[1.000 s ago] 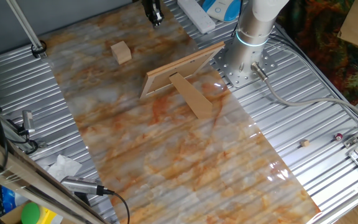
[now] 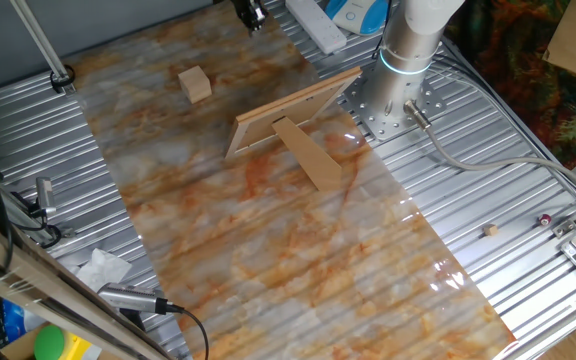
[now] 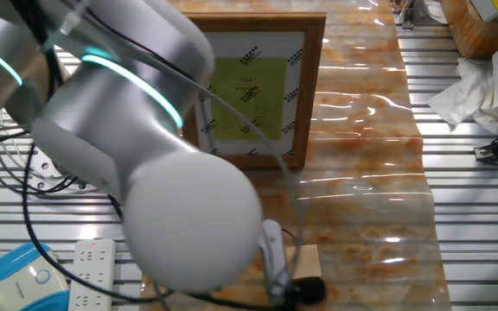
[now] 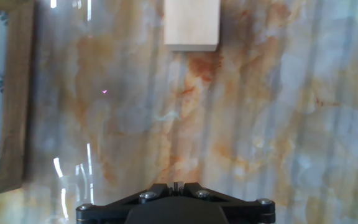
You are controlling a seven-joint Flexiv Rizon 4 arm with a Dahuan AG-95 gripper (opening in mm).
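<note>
My gripper shows at the bottom of the wrist view, its fingertips together with nothing visible between them. In exterior view 1 the same gripper [image 2: 255,24] hangs at the top edge, partly cut off. A light wooden block [image 2: 196,86] rests on the marbled sheet, apart from the gripper. The wrist view shows this block [image 4: 192,25] at the top, ahead of the fingertips. In exterior view 2 the block [image 3: 308,261] is partly hidden by the arm. A wooden picture frame [image 2: 290,112] stands on its back support; its printed face [image 3: 249,99] shows in exterior view 2.
The marbled sheet [image 2: 268,260] is bare over a wide area in front of the frame. A white power strip [image 2: 316,24] and a blue-white device [image 2: 358,14] lie near the arm's base [image 2: 400,100]. A small wooden piece [image 2: 490,230] is on the slatted table at the right.
In exterior view 1 my gripper has moved slightly up toward the top edge, so less of it shows. The block and picture frame have stayed in place.
</note>
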